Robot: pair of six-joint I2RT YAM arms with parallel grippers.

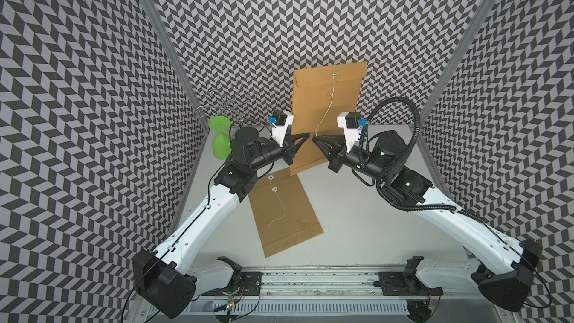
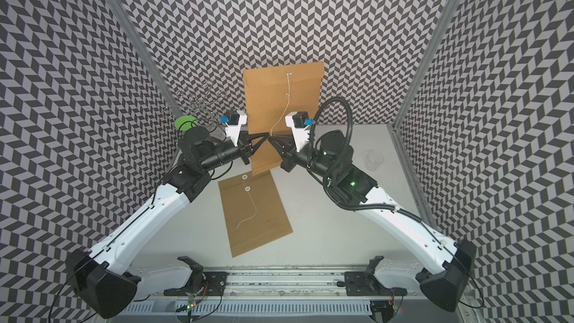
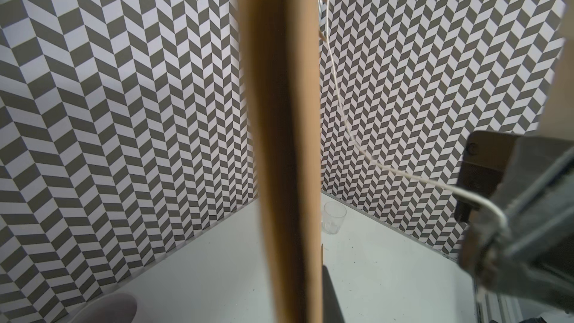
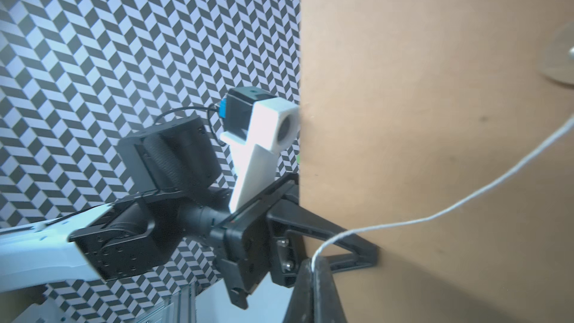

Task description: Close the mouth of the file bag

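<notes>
An upright brown file bag stands between my grippers, its flap at the top with a white string hanging from a button. My left gripper is shut at the bag's left side; in the left wrist view the bag's edge fills the middle. My right gripper is shut on the string's lower end, close to my left gripper and facing it. A second bag lies flat on the table, with its own string.
A green object and wire racks stand at the back left. A clear cup stands on the right side of the table, which is otherwise clear there. Patterned walls enclose the back and sides.
</notes>
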